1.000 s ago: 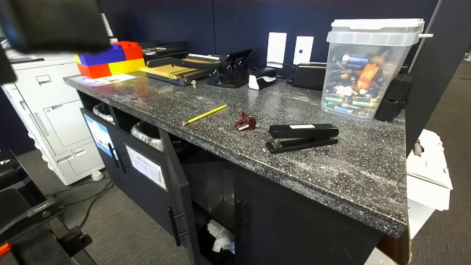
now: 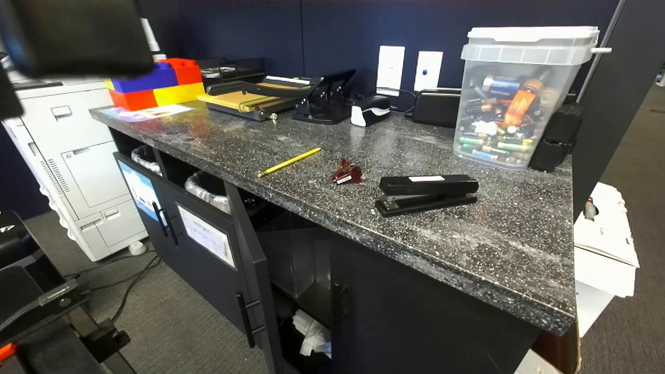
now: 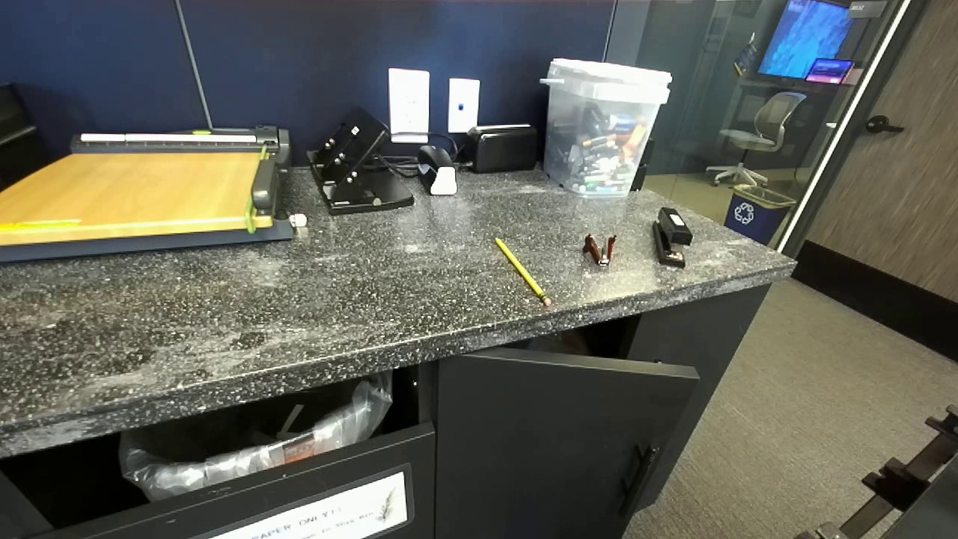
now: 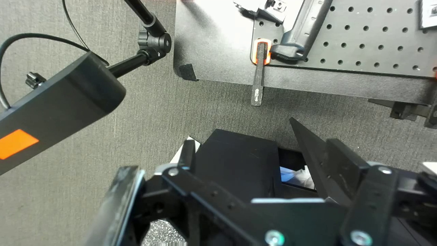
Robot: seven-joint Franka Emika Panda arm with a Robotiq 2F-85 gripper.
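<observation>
My gripper stands open in the wrist view, its fingers wide apart and nothing held between them. In exterior view 1, the counter (image 2: 262, 146) carries a yellow pencil (image 2: 290, 162), a dark red staple remover (image 2: 346, 172) and a black stapler (image 2: 427, 193). The same pencil (image 3: 521, 269), staple remover (image 3: 599, 251) and stapler (image 3: 671, 237) show in exterior view 2. Beneath the counter, a black cabinet door (image 2: 250, 274) is swung open, with crumpled white material (image 2: 313, 333) inside. My gripper shows as a dark blurred shape at the top left of exterior view 1, but is not visible in exterior view 2.
A clear tub of batteries (image 2: 514, 106) stands at the counter's back right. A paper cutter (image 3: 135, 193), a hole punch (image 3: 359, 171) and colored blocks (image 2: 156, 84) line the back. In the wrist view, a black perforated platform (image 4: 356, 53) lies beyond the gripper, above carpet.
</observation>
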